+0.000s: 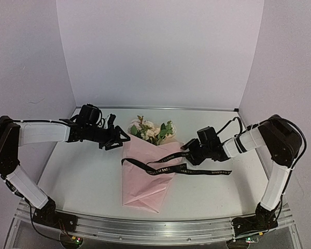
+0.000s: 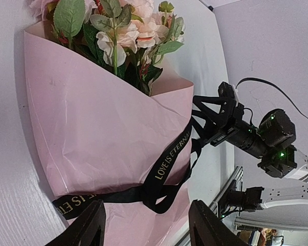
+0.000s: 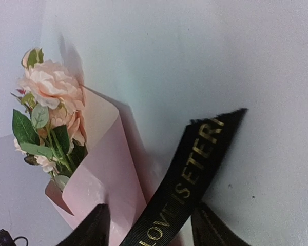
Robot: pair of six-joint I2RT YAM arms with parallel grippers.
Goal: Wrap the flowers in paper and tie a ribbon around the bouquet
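A bouquet of pale pink fake flowers (image 1: pixel 151 130) stands in a pink paper wrap (image 1: pixel 145 189) lying flat on the table. Across the wrap runs a black ribbon (image 1: pixel 155 170) with gold lettering; its strands cross at the front and are not drawn tight. One strand extends right over the table, while the upper one reaches my right gripper (image 1: pixel 188 152). In the right wrist view, the ribbon (image 3: pixel 179 192) passes between that gripper's widely spaced fingers (image 3: pixel 98 225). At the wrap's upper left, my left gripper (image 1: pixel 125 143) is open; its fingers (image 2: pixel 95 225) hold nothing.
Bare white tabletop (image 1: pixel 88 179) lies left of the wrap, with more free room at right. Walls enclose the back and sides. A metal rail (image 1: pixel 150 228) runs along the front edge.
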